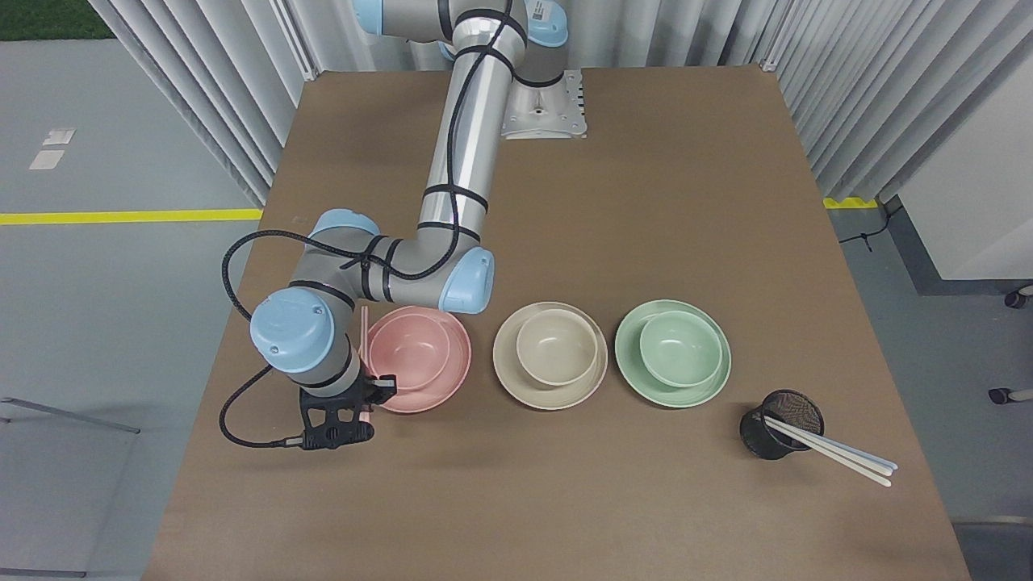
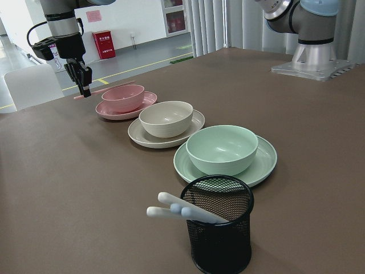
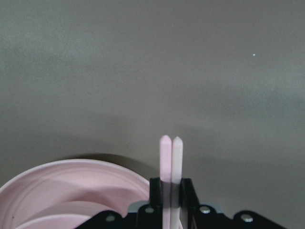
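Observation:
My gripper is shut on a pair of pink chopsticks [image 3: 165, 155], one paler, held above the table beside the pink plate [image 3: 71, 174]. In the front view the pink bowl [image 1: 407, 349] sits on its plate, partly behind the arm. In the left view the gripper [image 2: 85, 89] hangs over the pink set's far side. To the right stand a beige bowl [image 1: 557, 344] on a beige plate and a green bowl [image 1: 680, 347] on a green plate. A black mesh holder [image 1: 765, 436] holds several white and pale chopsticks [image 1: 842, 455].
The brown table [image 1: 562, 503] is clear across its front and its back middle. The arm's base [image 1: 542, 116] stands at the back edge. The arm's cable loops out to the left of the gripper.

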